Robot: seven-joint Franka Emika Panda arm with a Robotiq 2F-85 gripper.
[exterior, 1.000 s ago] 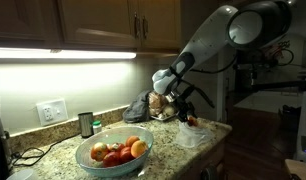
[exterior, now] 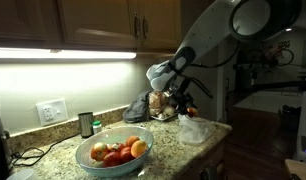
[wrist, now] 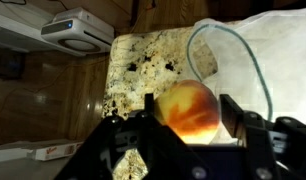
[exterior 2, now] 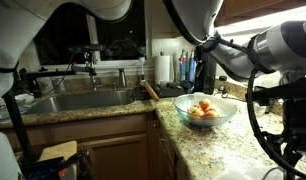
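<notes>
A round red-and-yellow fruit, like a peach or apple (wrist: 188, 112), sits between the fingers of my gripper, which is shut on it. In exterior view 1 the gripper (exterior: 185, 104) and the fruit (exterior: 192, 112) are just above a translucent white plastic bag (exterior: 192, 131) on the right end of the counter. The wrist view has the bag (wrist: 238, 65) beyond and to the right of the fruit, its greenish edge curving past. A pale blue-green bowl (exterior: 85, 155) with several red and orange fruits stands at the near left of the counter.
Speckled counter (exterior: 168, 142) lies bare between bowl and bag. A bagged item (exterior: 161, 104) and a dark grey object (exterior: 138, 108) stand against the back wall. The counter's edge drops to the floor (wrist: 78, 95) beside the gripper.
My gripper and the fruit have risen from down by the bag's opening to above it. The bowl has not moved.
</notes>
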